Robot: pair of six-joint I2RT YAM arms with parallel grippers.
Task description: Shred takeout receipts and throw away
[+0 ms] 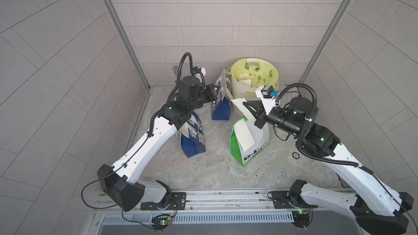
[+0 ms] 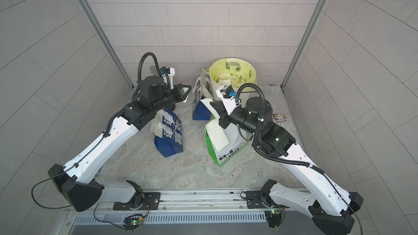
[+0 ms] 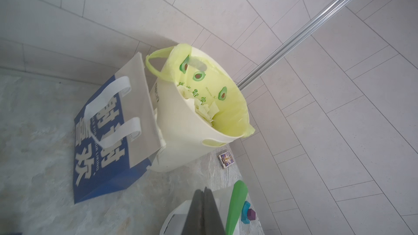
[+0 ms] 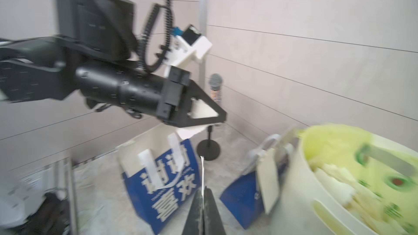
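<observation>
My right gripper is shut on a white paper receipt, held above the green-and-white bag and seen edge-on in the right wrist view. My left gripper is shut; in the top right view it is up at centre-left, with a small white scrap at its tip in the right wrist view. A cream bin with a yellow avocado-print liner stands at the back, paper pieces inside.
A blue-and-white bag leans beside the bin; another stands front-left. A microphone on a stand is at the back left. A small card box lies at right. Bare table is at the front.
</observation>
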